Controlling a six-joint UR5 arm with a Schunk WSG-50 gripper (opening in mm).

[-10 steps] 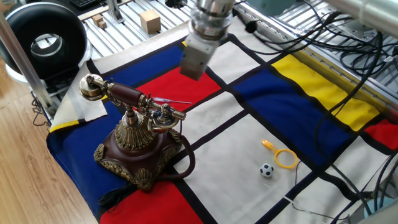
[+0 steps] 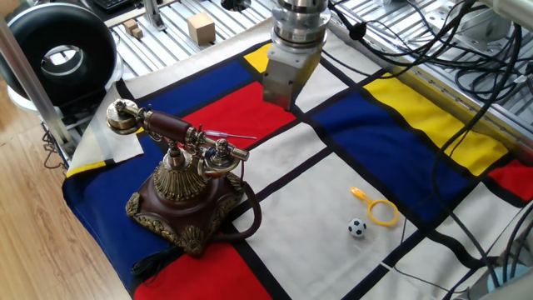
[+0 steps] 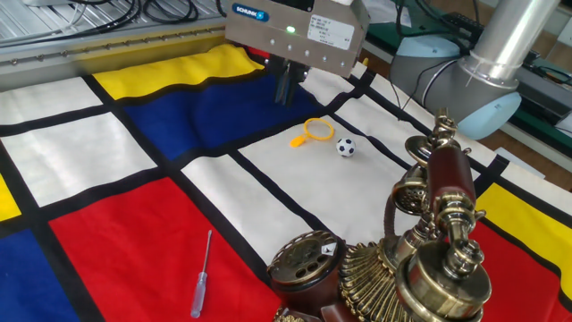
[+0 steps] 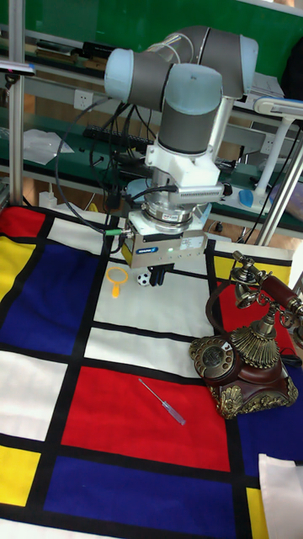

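My gripper hangs above the patterned cloth, its dark fingers pointing down close together. Whether a gap remains between them is unclear, and no object shows there. In exterior view 3 the gripper overlaps the area beside the small black-and-white ball. That ball lies on a white patch, next to a yellow ring with a handle. A screwdriver with a clear handle rests on the red patch. The antique telephone stands upright, partly hiding the screwdriver in exterior view 1.
Cables run along the right in exterior view 1. A black ring-shaped object and a small cardboard box sit off the cloth. Much of the cloth between telephone and ball is bare.
Compared with one second ago, my gripper has shifted right and slightly down in exterior view 1. The objects on the cloth have stayed put.
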